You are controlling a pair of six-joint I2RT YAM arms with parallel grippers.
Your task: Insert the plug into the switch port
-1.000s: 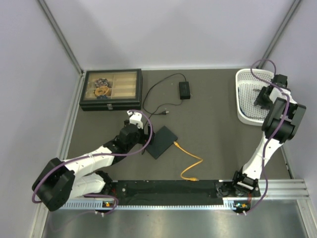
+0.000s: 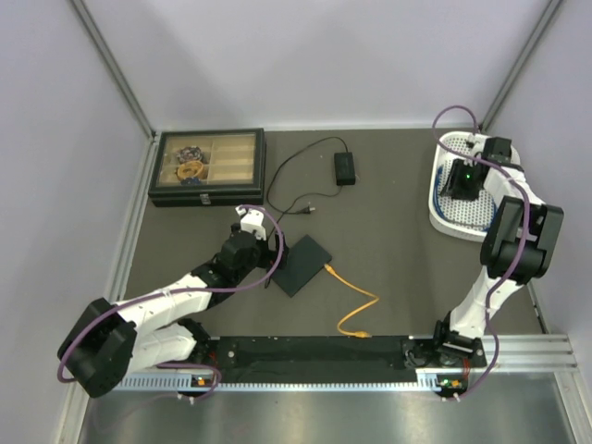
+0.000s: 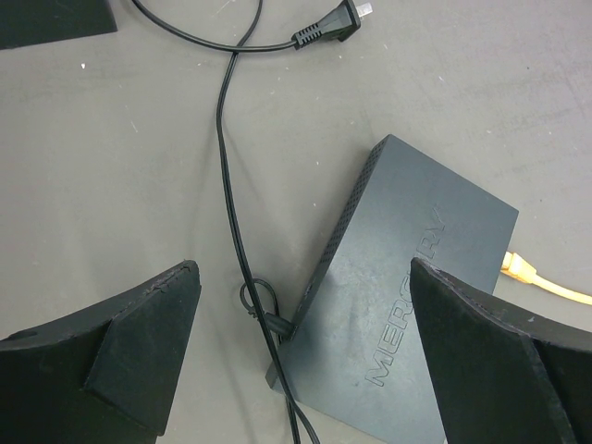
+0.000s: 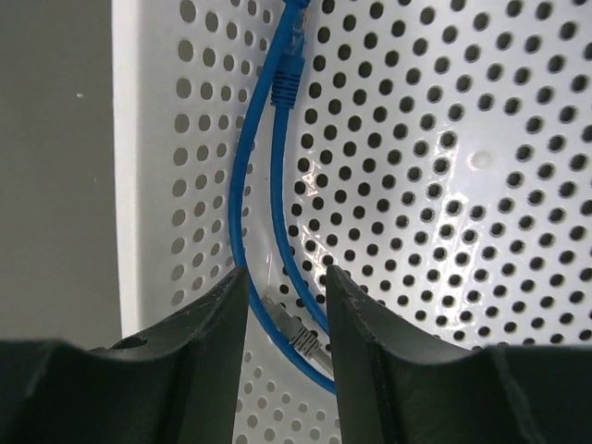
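The black MERCURY switch (image 2: 302, 265) lies on the mat, a yellow cable (image 2: 351, 296) with its plug (image 3: 514, 266) at its right side; a black lead's connector meets its left side. My left gripper hangs open over the switch's left edge, nothing held. In the white perforated basket at right, my right gripper is part open above blue cables (image 4: 277, 166) with connectors (image 4: 287, 79), one grey boot (image 4: 301, 335) lying between and below its fingertips; none is clearly held.
A black power adapter (image 2: 344, 167) with a two-pin mains plug (image 3: 328, 28) lies behind the switch. A lidded box (image 2: 166, 194) stands at back left. The basket (image 2: 435, 220) sits at the right edge. The mat between holds the power adapter and its cord.
My right arm has moved left, toward the near-left part of the basket, and the basket appears shifted slightly left. The left arm has not moved.
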